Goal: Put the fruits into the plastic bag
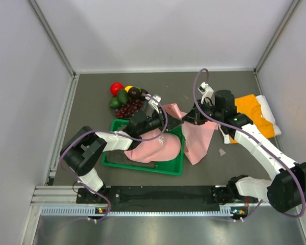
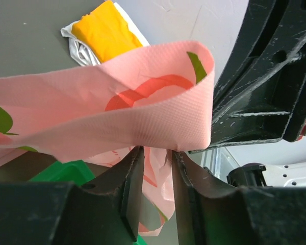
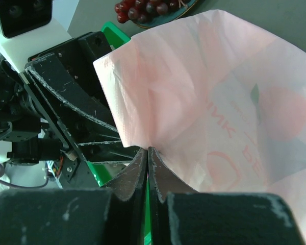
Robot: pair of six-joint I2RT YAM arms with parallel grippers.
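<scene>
A pink plastic bag (image 1: 199, 140) hangs between my grippers above the green tray's right side. My right gripper is shut on the bag's top edge. My left gripper is at the bag's folded rim beside it, fingers a little apart with bag material behind or between them; whether it grips cannot be told. The fruits, a red one (image 1: 117, 88), green avocados (image 1: 122, 96), dark ones and grapes (image 1: 130, 109), sit in a bowl at the back left; grapes (image 3: 140, 10) also show in the right wrist view.
A green tray (image 1: 168, 167) holds a pink cap (image 1: 158, 148). An orange and white folded pile (image 1: 252, 109) lies at the right. The table is clear at the back middle and front right.
</scene>
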